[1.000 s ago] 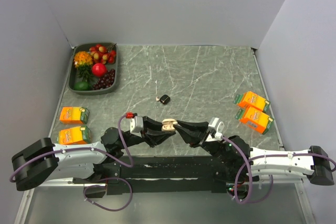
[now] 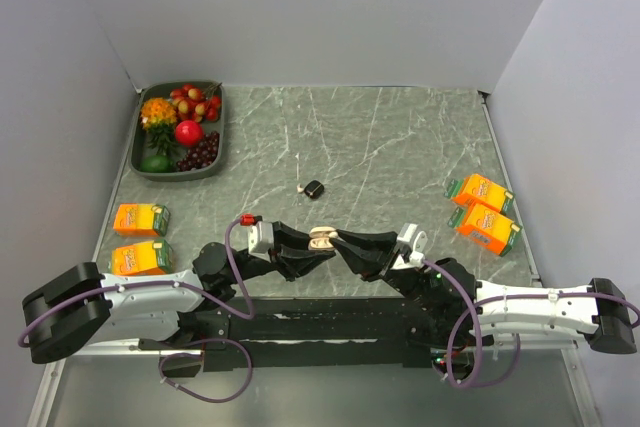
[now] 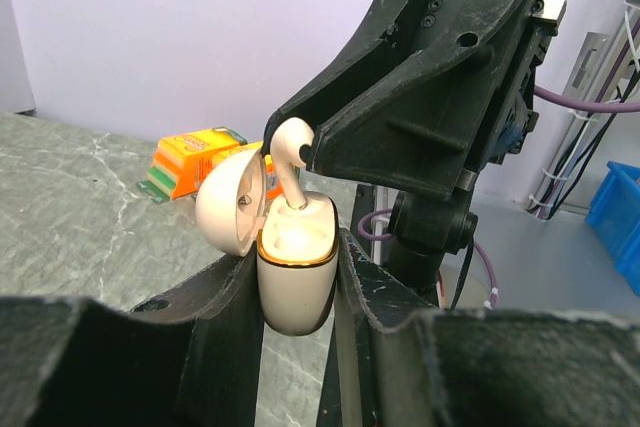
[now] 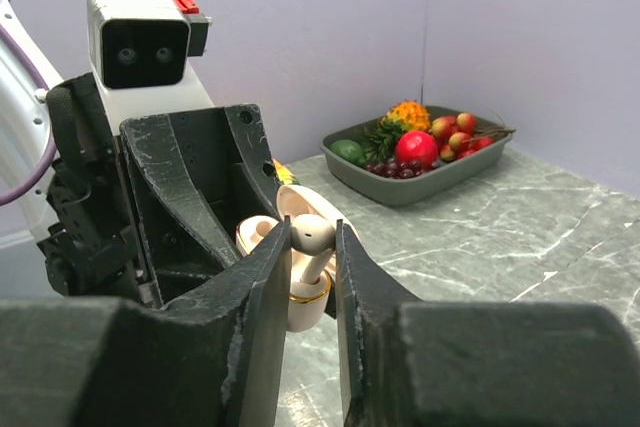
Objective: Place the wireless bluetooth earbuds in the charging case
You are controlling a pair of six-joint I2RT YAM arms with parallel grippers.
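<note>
My left gripper is shut on the cream charging case (image 3: 297, 292), held upright with its lid (image 3: 228, 205) swung open. A cream earbud (image 3: 291, 142) stands over the case, its stem reaching down to the case's upper face; how deep it sits is hidden. The fingertips of my right gripper stand on either side of the earbud's rounded head, close against it; whether they press on it cannot be told. In the top view, both grippers meet at the case (image 2: 321, 240) above the table's front part.
A small dark object (image 2: 314, 189) lies mid-table, with a tiny white piece (image 2: 300, 189) beside it. The fruit basket (image 2: 180, 176) is at the back left. Orange boxes (image 2: 141, 218) lie left, and more orange boxes (image 2: 487, 228) right. The back middle is bare.
Both arms, the case and the earbud look nearly unmoved in the top view. Nothing on the table has shifted.
</note>
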